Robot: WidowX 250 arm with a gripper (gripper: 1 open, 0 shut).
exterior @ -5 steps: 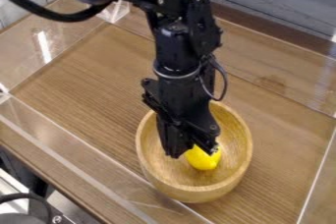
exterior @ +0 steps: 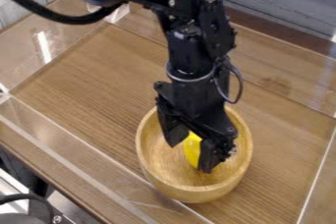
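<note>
A tan round bowl (exterior: 164,174) stands on the wooden table at the lower centre. My black gripper (exterior: 195,130) reaches down into it, open, its fingers around a small yellow object (exterior: 192,151) that is partly hidden behind them. I cannot tell whether the fingers touch it.
The wooden table (exterior: 82,90) is clear to the left and right of the bowl. A pale raised edge runs along the back right, and black cables lie at the left edge.
My gripper has moved a little to the right within the bowl, over the yellow object, which is now more covered by the fingers.
</note>
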